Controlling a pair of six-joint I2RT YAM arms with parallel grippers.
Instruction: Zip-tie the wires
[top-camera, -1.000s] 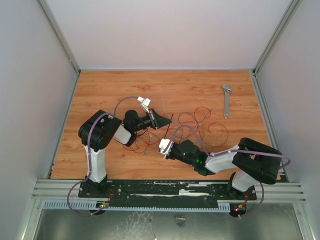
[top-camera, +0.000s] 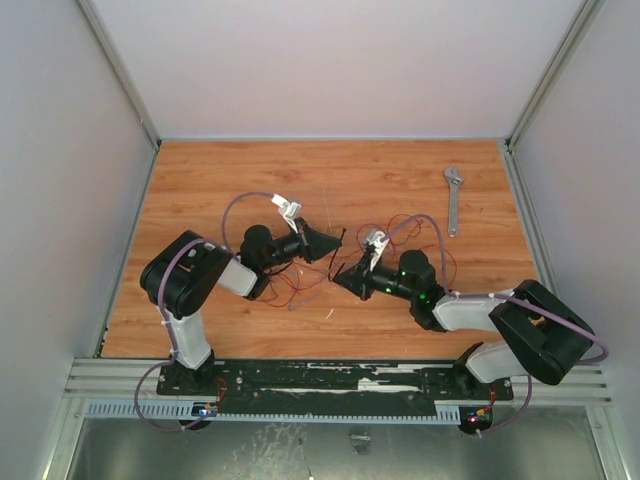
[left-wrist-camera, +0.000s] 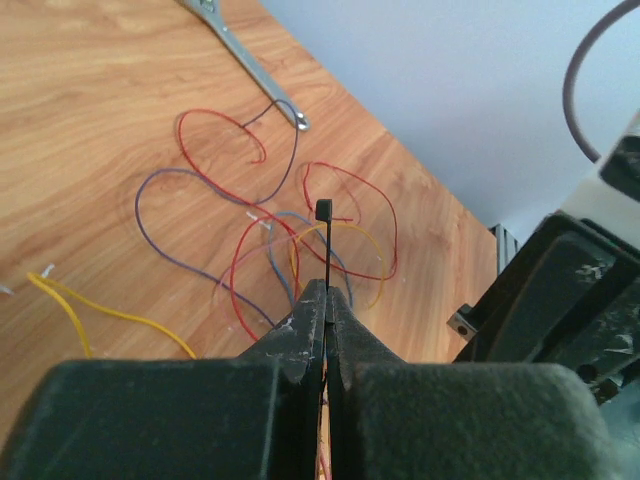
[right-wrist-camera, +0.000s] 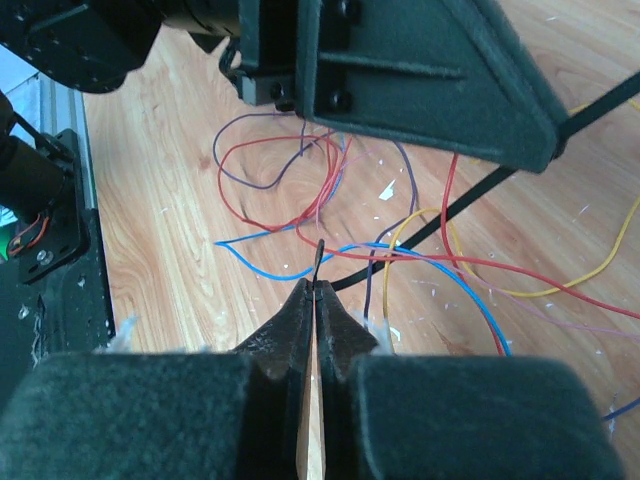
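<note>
Loose red, yellow, blue and purple wires (right-wrist-camera: 500, 268) lie in loops on the wooden table. My left gripper is shut, with a thin black zip tie standing up from between its fingertips, its small head (left-wrist-camera: 323, 210) on top. In the right wrist view a long black zip tie (right-wrist-camera: 470, 197) runs diagonally over the wires to my right gripper, which is shut on it, a short thin end showing above the tips. The two grippers are close together over the middle of the table.
An adjustable wrench (top-camera: 452, 200) lies at the back right. The back of the table (top-camera: 250, 170) is otherwise bare wood. White walls enclose the sides and rear, and a metal rail runs along the front.
My right arm has moved to the right and toward the back, its gripper rising shut on the zip tie. My left arm has shifted slightly left.
</note>
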